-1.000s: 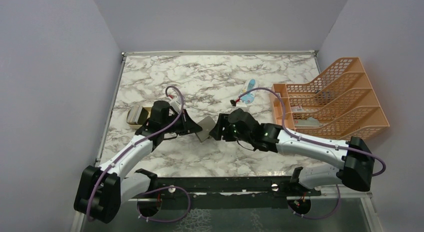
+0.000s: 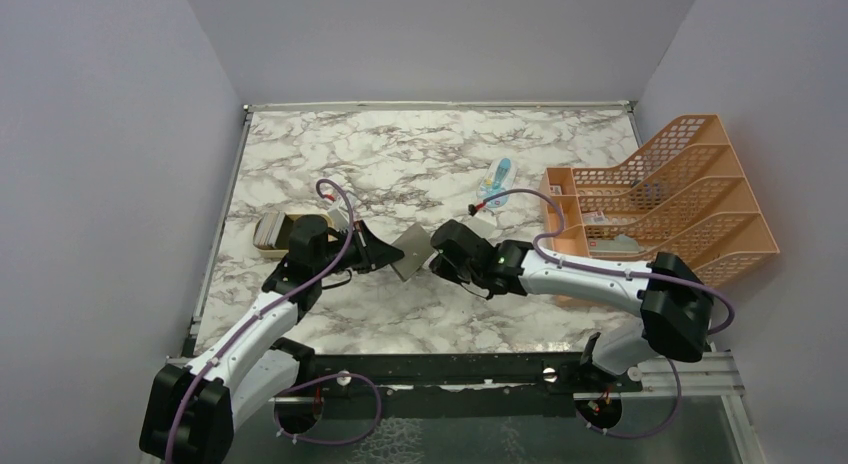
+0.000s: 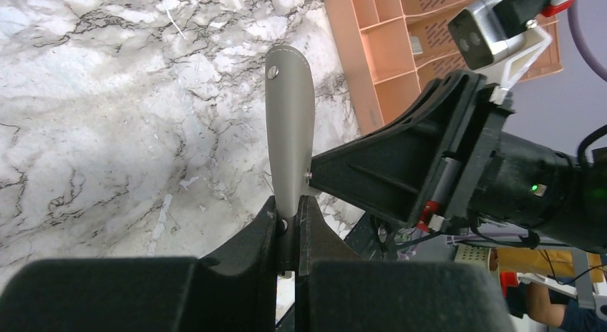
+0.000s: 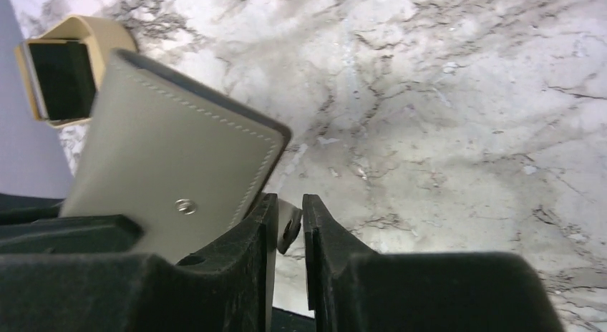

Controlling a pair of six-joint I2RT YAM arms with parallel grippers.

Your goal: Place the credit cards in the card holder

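Note:
The grey card holder [image 2: 413,252] stands on edge above the middle of the table, with my left gripper shut on its lower end. A metal snap [image 3: 273,72] shows near its upper end. My right gripper is part open, with a narrow gap between its fingertips. Beyond those tips is a small grey tab [image 4: 285,210] with a dark edge; I cannot tell whether it lies between them. The holder's stitched face fills the left of the right wrist view. Thin card-like pieces [image 2: 268,230] stand in a tan box at the left; no card is seen in the holder.
The tan box [image 2: 272,253] sits close behind the left arm. An orange rack [image 2: 660,194] with compartments takes up the right side. A blue-and-white item [image 2: 498,176] lies near the rack's left edge. The marble table's back half [image 2: 400,144] is mostly clear.
My right gripper now overlaps the card holder less than a second ago, showing more of it. The left arm shifted a little left; the holder stayed nearly in place.

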